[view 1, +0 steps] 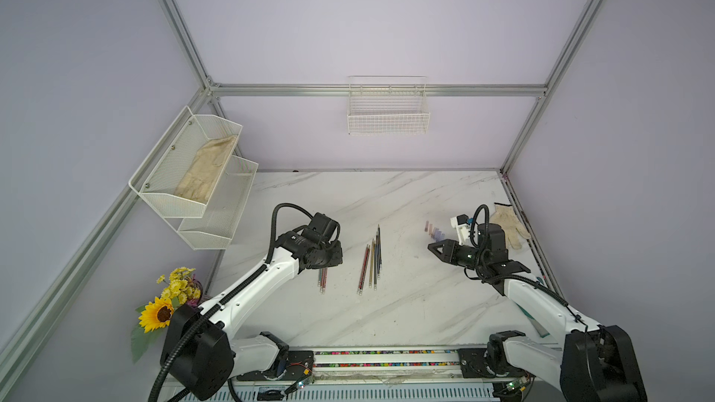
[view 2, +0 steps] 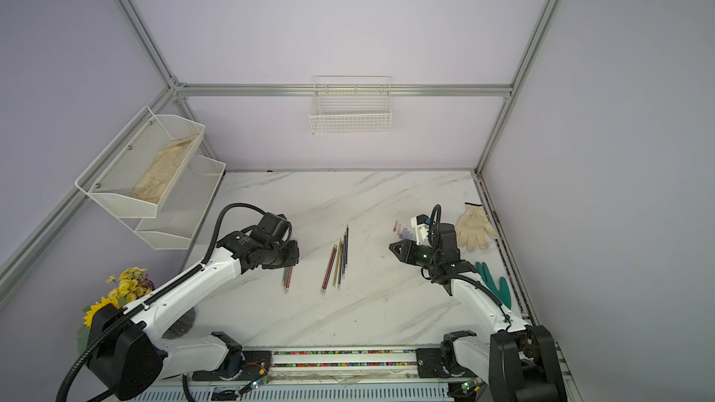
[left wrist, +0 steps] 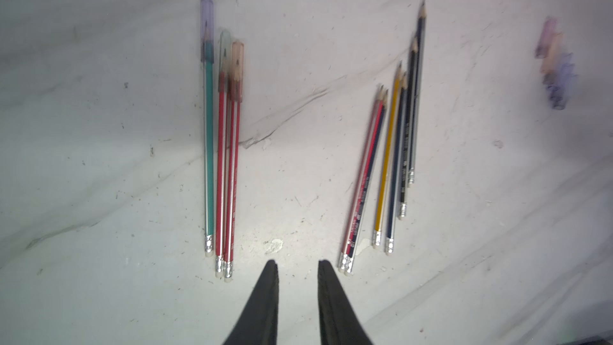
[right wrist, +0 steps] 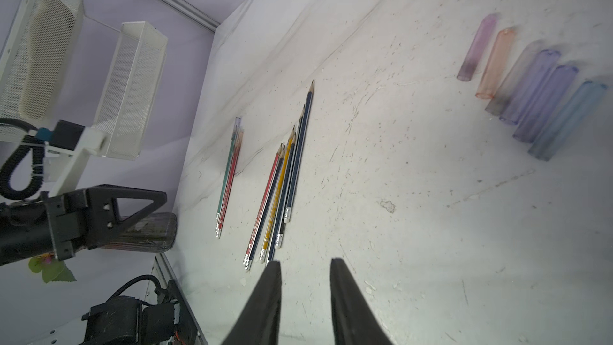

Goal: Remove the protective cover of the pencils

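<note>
Three capped pencils (left wrist: 209,140), one green and two red, lie side by side at the left under my left gripper (view 1: 331,257). To their right several uncapped pencils (left wrist: 383,166) (right wrist: 300,147) lie together with bare tips. Farther right lie several loose translucent coloured covers (right wrist: 495,60). My left gripper hangs above the table with nothing between its fingers; its narrow gap leaves its state hard to read. My right gripper (view 1: 433,250) is over the right half, near the loose covers, part open with nothing between its fingers.
A beige glove (view 2: 473,227) and a green glove (view 2: 502,290) lie at the right edge. Mesh baskets (view 1: 193,212) hang on the left wall and back wall, with flowers (view 1: 160,312) at the left. The table's back is clear.
</note>
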